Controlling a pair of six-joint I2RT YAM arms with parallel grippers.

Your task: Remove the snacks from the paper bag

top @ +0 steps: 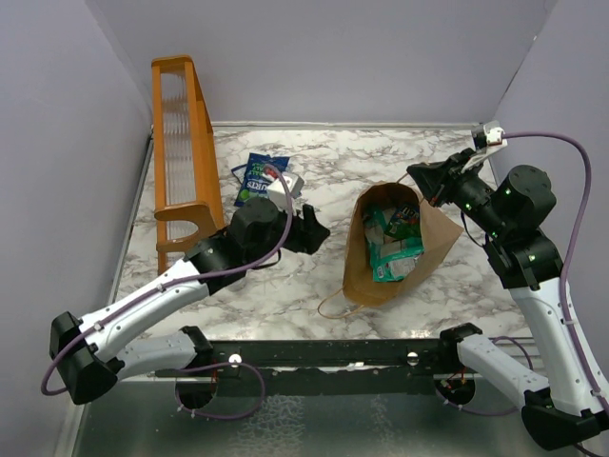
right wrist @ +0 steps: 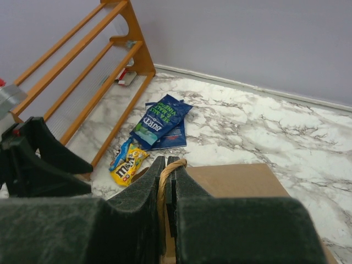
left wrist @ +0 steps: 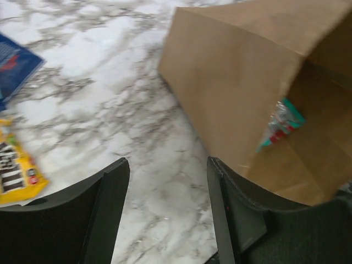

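The brown paper bag (top: 357, 271) lies tipped with its mouth open, and several green snack packs (top: 395, 252) show inside. My left gripper (top: 314, 229) hangs open to the left of the bag, with nothing between its fingers. In the left wrist view the bag's side wall (left wrist: 225, 77) is just ahead, with part of one pack (left wrist: 283, 122) visible in the mouth. My right gripper is shut on the bag's twisted paper handle (right wrist: 163, 192). Blue snack bags (right wrist: 162, 121) and a yellow pack (right wrist: 130, 165) rest on the table.
A wooden rack (top: 173, 143) stands at the left edge of the marble table (top: 319, 167). Walls close off the back and both sides. Bare tabletop lies between the blue bags and the paper bag.
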